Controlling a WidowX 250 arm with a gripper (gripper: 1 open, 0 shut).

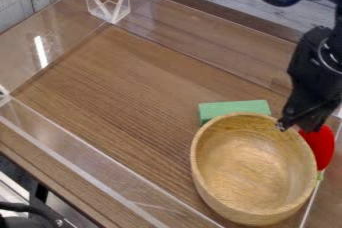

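Note:
The black gripper (291, 120) reaches in from the right, shut, with its tips low over the back right rim of a large wooden bowl (234, 177). Nothing shows between its fingers. Just right of the bowl lies a red object (321, 152), partly covered by the gripper. Behind the bowl lies a green block (230, 109), partly hidden by the bowl's rim.
A clear plastic piece (107, 4) stands at the back left. The wooden table (107, 92) is bare across its middle and left. A pale wall runs along the back, and dark cables hang at the lower left edge.

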